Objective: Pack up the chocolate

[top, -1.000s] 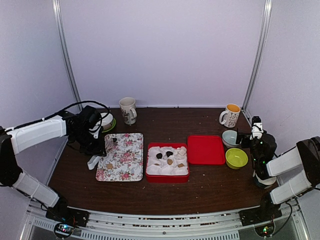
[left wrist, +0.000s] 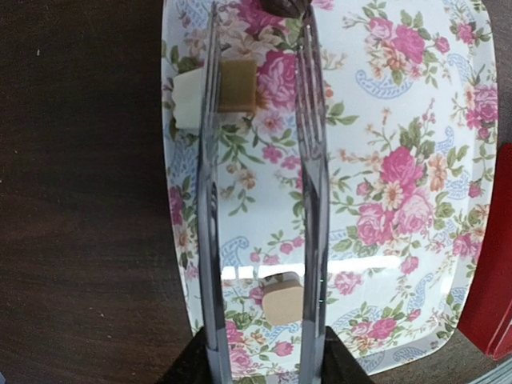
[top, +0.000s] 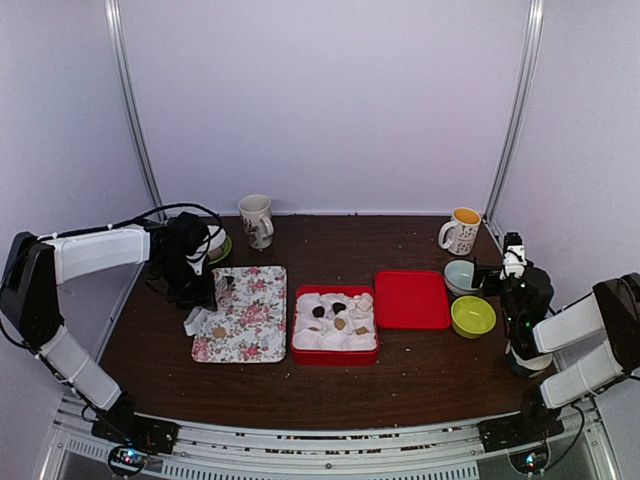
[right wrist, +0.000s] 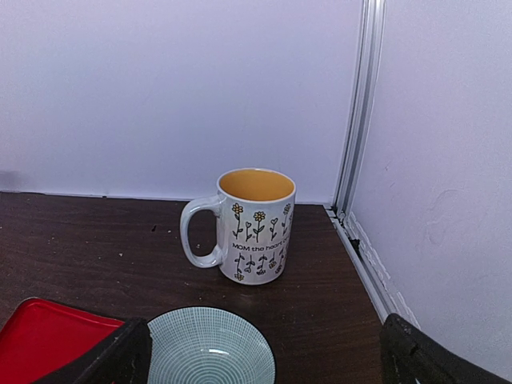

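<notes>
The floral tray (top: 250, 330) is at the table's left, with my left gripper over it. In the left wrist view a dark chocolate (left wrist: 280, 5) is at the fingertips, at the top edge; it lies on the tray, and my left gripper is not holding it. Pale and tan chocolates (left wrist: 238, 84) lie behind the fingers, and a beige one (left wrist: 282, 304) lies lower on the tray. The red box (top: 335, 355) holds white crumpled lining and several chocolates. My right gripper (top: 482, 275) stands open by the bowls, nothing between its fingers.
The red lid (top: 411, 298) lies right of the box, beside a pale bowl (top: 461, 270) and green bowl (top: 473, 318). Mugs (top: 256, 220) (right wrist: 256, 232) stand at the back. The front of the table is clear.
My left arm has shifted slightly to the right over the tray. My right arm has not moved.
</notes>
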